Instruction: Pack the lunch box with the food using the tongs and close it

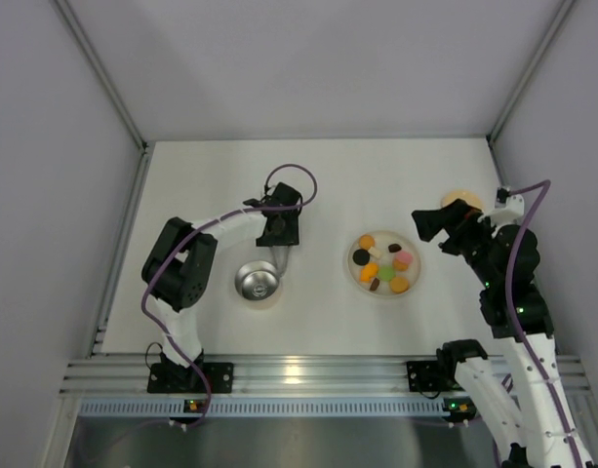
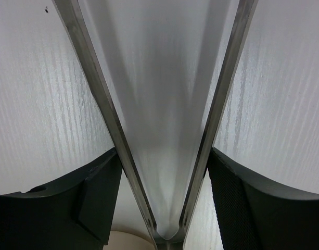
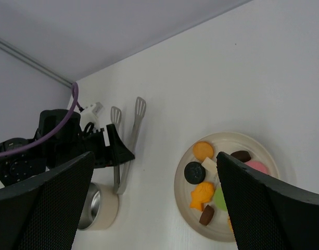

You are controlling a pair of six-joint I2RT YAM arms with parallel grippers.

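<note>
Metal tongs [image 2: 228, 67] are between my left gripper's fingers; their lower part shows beside a steel cup [image 1: 258, 282] in the top view. My left gripper [image 1: 279, 237] is over them, its fingers partly closed against the outsides of both arms in the left wrist view. A round plate [image 1: 404, 286] of varied food pieces, including an orange piece [image 3: 202, 192], a black disc [image 3: 194, 173] and a pink disc [image 1: 404, 257], sits right of centre. My right gripper [image 1: 430, 216] hangs open above the table's right side, with nothing between its fingers.
A pale tan round item [image 1: 462, 197] lies at the back right, partly behind my right arm. The back and front middle of the table are clear. Grey walls bound the sides and back.
</note>
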